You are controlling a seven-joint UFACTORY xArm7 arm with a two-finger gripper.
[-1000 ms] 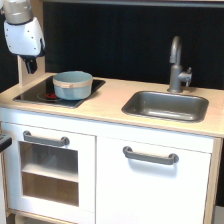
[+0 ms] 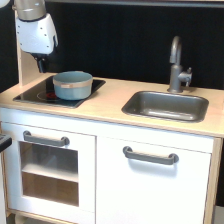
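Observation:
A grey-blue pot stands upright on the black stovetop at the left of the toy kitchen's counter. Up and to the left of the pot is my gripper, below its white arm housing. Its dark fingertips hang above the stove's back left part, apart from the pot. They are too small to show whether they are open or shut. No object can be made out in them.
To the right, a grey sink is set into the wooden counter, with a faucet behind it. Bare counter lies between stove and sink. The cabinet doors below have grey handles.
My gripper and its white housing have moved right, nearer the pot. The pot, stove and sink have not moved.

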